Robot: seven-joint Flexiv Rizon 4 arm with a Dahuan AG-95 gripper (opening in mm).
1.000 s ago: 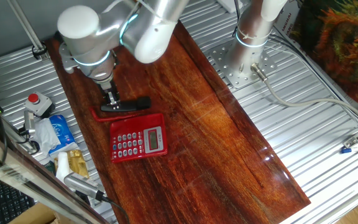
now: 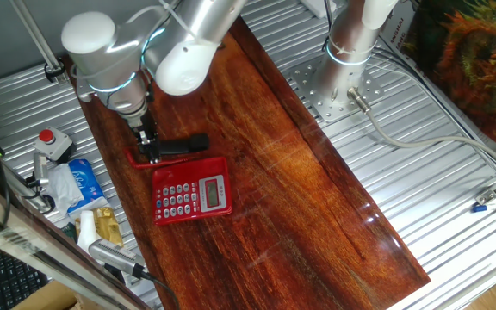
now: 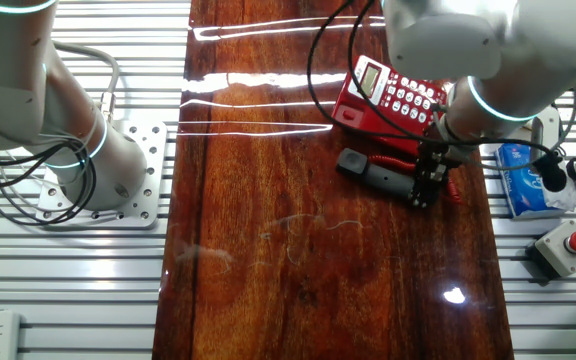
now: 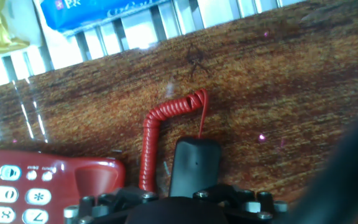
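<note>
A red telephone base (image 2: pixel 191 191) with grey keys and a small display lies on the wooden table. Alongside it, the black handset (image 2: pixel 183 144) rests on the wood, off the base, with a coiled red cord (image 4: pixel 150 146) at one end. My gripper (image 2: pixel 149 153) is down at the corded end of the handset, pointing at the table. In the wrist view the handset's end (image 4: pixel 196 163) shows just beyond the gripper, whose dark parts cover the rest. Whether the fingers are closed around the handset cannot be made out.
A blue tissue pack (image 2: pixel 83 182) and a red-topped stop button (image 2: pixel 52 143) sit beyond the table's edge, near the gripper side. Most of the wooden table (image 2: pixel 308 215) is bare. My arm's base plate (image 2: pixel 334 90) stands on the slatted metal surface opposite.
Over the last second the arm has shifted left in exterior view 1, and the gripper has moved towards the handset's corded end. Handset and base stay in place.
</note>
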